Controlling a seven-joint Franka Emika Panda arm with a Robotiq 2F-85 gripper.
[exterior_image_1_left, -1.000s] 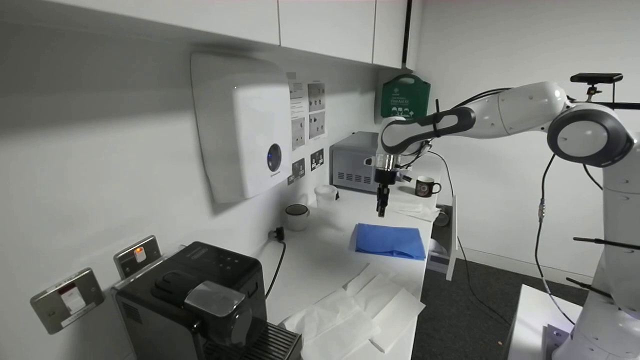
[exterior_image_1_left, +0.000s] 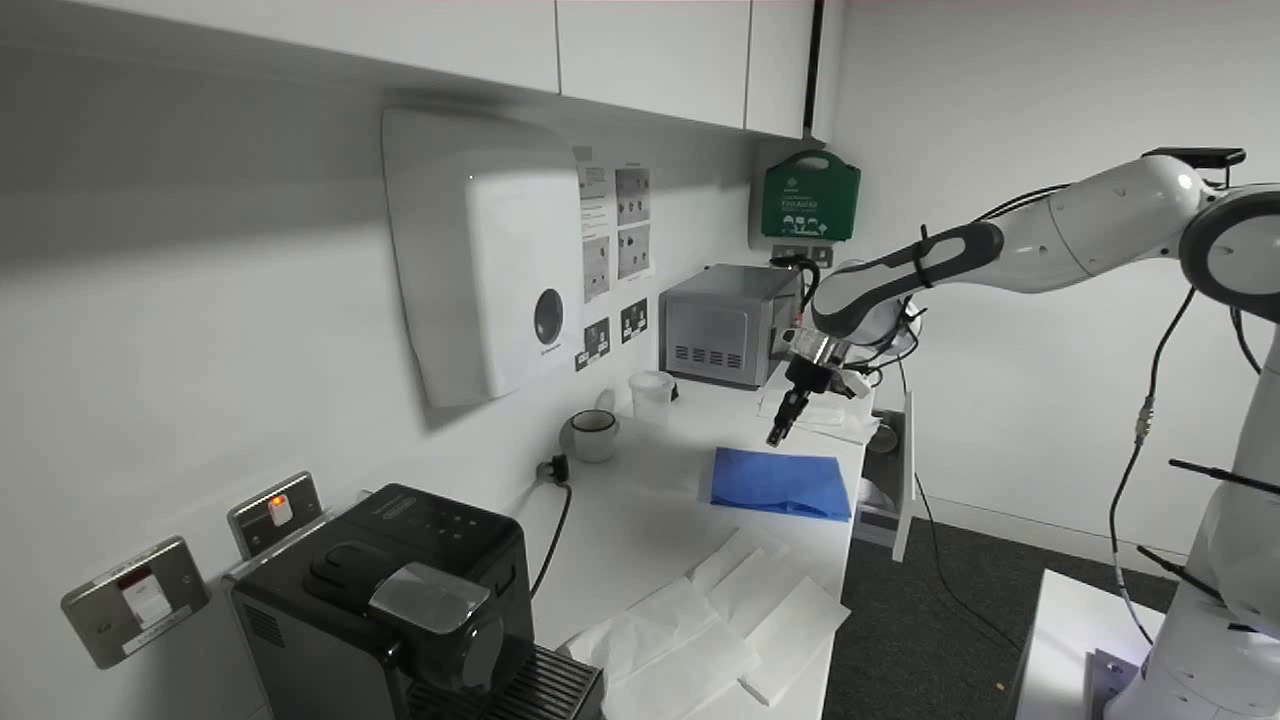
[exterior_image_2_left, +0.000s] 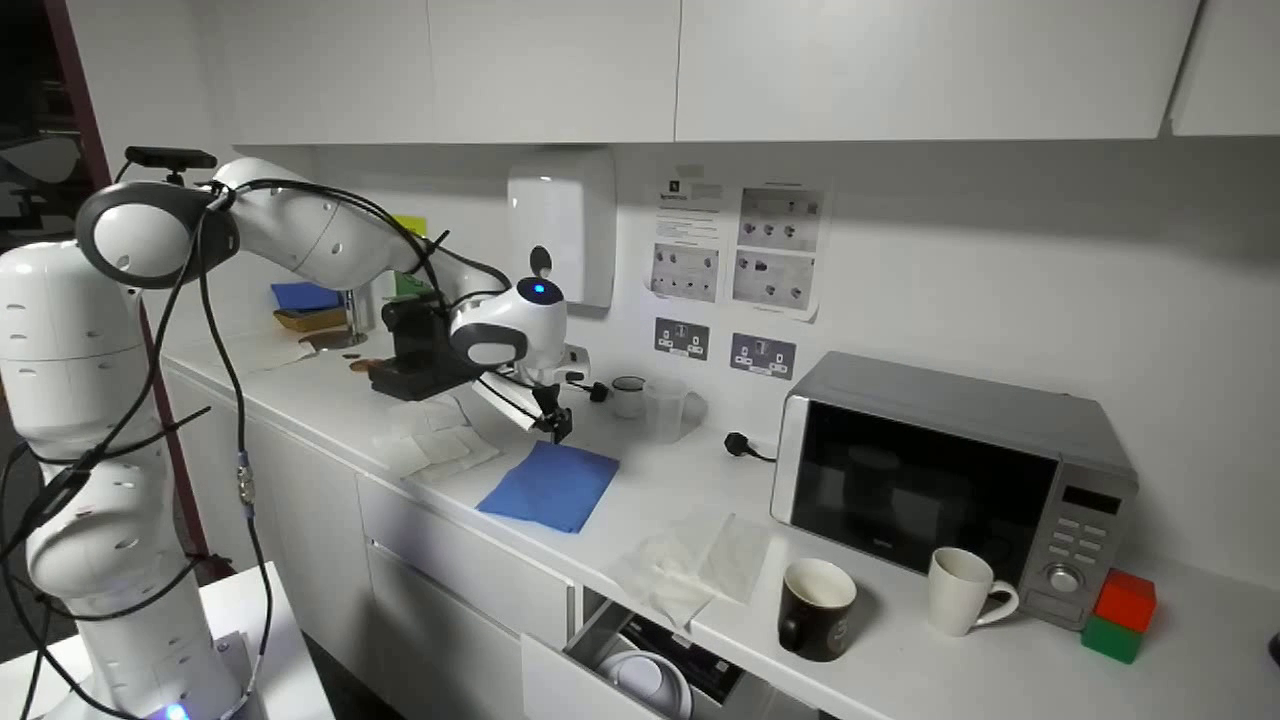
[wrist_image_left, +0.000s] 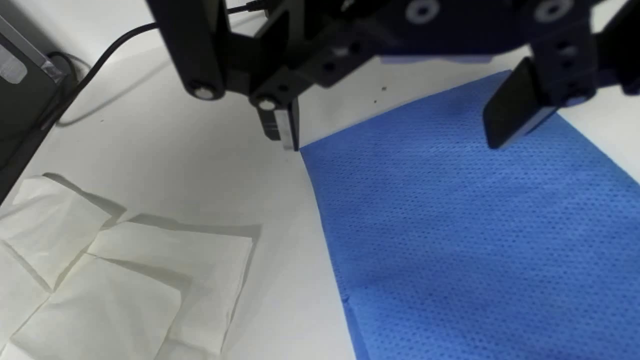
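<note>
The folded blue cloth (exterior_image_1_left: 780, 482) lies flat on the white counter; in exterior view 2 the same cloth (exterior_image_2_left: 552, 486) sits near the counter's front edge. Just over its far edge hangs my gripper (exterior_image_1_left: 777, 437), tilted, with its fingers pointing down. From the wrist camera, the gripper is open, its two fingers wide apart and nothing held. One fingertip (wrist_image_left: 288, 129) is seen beside a corner of the blue cloth (wrist_image_left: 480, 240), the other over the cloth. Whether either touches it, I cannot tell.
White paper sheets (exterior_image_1_left: 720, 624) are spread beside a black coffee machine (exterior_image_1_left: 408, 600). A white mug (exterior_image_1_left: 593, 436) and a plastic jug (exterior_image_2_left: 665, 409) stand by the wall. Beyond are a microwave (exterior_image_2_left: 936, 468), a black mug (exterior_image_2_left: 817, 610) and an open drawer (exterior_image_2_left: 648, 672).
My arm has swung, and the gripper has gone from hanging upright to tilted, its tip slightly lower and to the right. The cloth has not moved.
</note>
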